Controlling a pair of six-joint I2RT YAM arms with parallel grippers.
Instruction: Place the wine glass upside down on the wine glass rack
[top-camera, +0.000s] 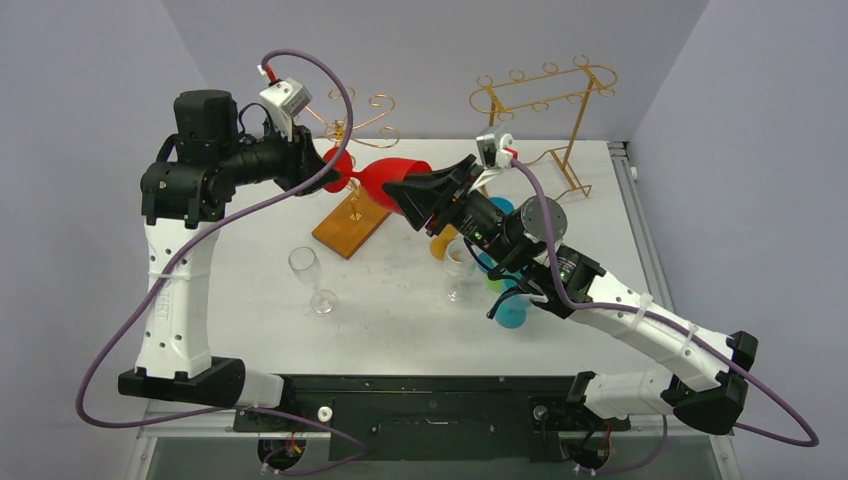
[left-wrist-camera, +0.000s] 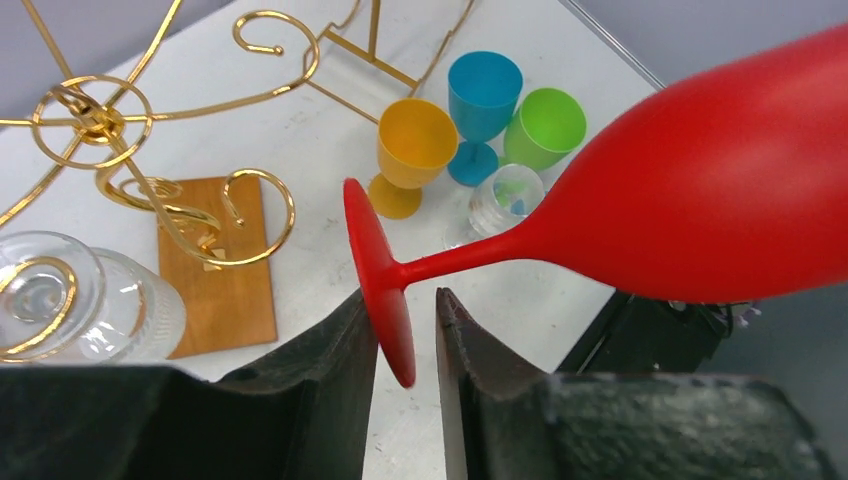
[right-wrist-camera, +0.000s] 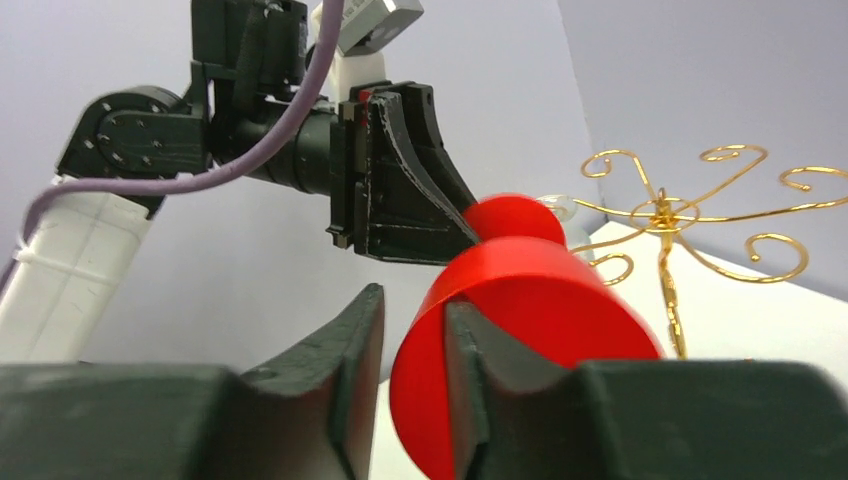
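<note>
A red wine glass (top-camera: 388, 178) is in mid-air between my two grippers, lying almost level, foot left and bowl right. In the left wrist view, the part-open fingers of my left gripper straddle the glass's foot (left-wrist-camera: 383, 290); a gap shows beside the right finger. My right gripper stands part open at the bowl's rim (right-wrist-camera: 405, 390), one finger inside the bowl and one outside. Behind the glass, the gold rack with curled arms (right-wrist-camera: 665, 212) rises from a wooden base (top-camera: 352, 228). A clear glass (left-wrist-camera: 140, 315) hangs upside down on one arm.
A second gold rack (top-camera: 530, 104) stands at the back right. Coloured cups, such as an orange one (left-wrist-camera: 415, 140), and a clear glass (top-camera: 459, 265) crowd beneath my right arm. Another clear glass (top-camera: 306, 265) stands front left. The front middle of the table is bare.
</note>
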